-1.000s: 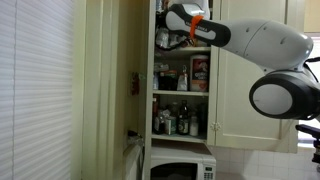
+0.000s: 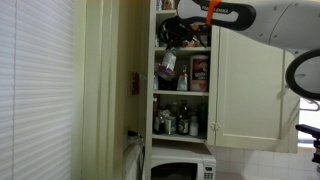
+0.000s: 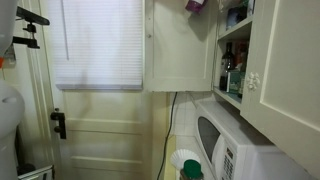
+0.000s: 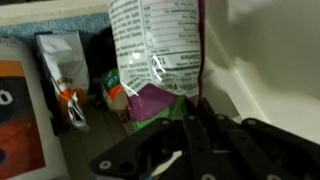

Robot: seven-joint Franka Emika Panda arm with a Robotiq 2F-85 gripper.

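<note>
A labelled container (image 4: pixel 160 50) with fine print on white and a purple-and-green patch at its lower end fills the top middle of the wrist view. My gripper is shut on that lower end; the fingers are dark and partly hidden. From exterior view 1, the same pale pinkish container (image 2: pixel 168 66) hangs tilted below the dark gripper (image 2: pixel 172 42), in front of the open cupboard's upper shelves. Only a purple part of the container (image 3: pixel 195 5) shows at the top edge of exterior view 2.
A red canister (image 2: pixel 200 72) stands on the middle cupboard shelf, with several bottles (image 2: pixel 178 122) one shelf lower. The open cupboard door (image 2: pixel 255 95) is on the right. Below sits a white microwave (image 2: pixel 182 160). A green-lidded jar (image 3: pixel 191 169) stands near it.
The arm has shifted right in exterior view 1, its elbow rising. The container shows more clearly than about a second ago.
</note>
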